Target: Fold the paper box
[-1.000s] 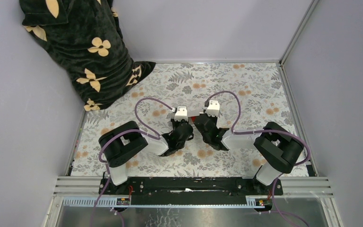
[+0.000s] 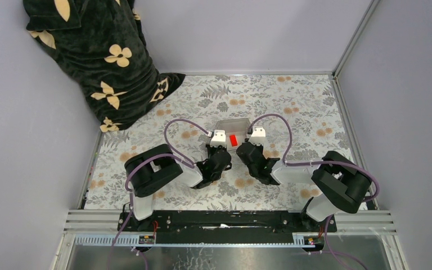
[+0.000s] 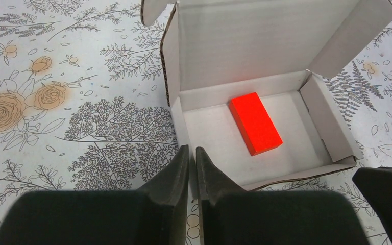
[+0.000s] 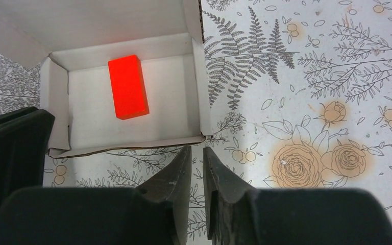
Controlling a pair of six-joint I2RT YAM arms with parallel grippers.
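Observation:
The white paper box (image 2: 233,122) stands between my grippers, lid raised with side flaps, a red block lying inside, also visible in the right wrist view (image 4: 128,87). My left gripper has its fingers close together on the box's front left corner, apparently shut on the thin wall. My right gripper is just below the box's front right corner, with a narrow gap between its fingers; whether it touches the cardboard is unclear.
A dark green flowered cloth (image 2: 107,67) hangs over the back left. The floral table surface (image 2: 292,101) is clear behind and beside the box. Walls border the sides and back.
Both grippers have shifted slightly toward the front and right, and more of the box's interior and red block now shows in the top view.

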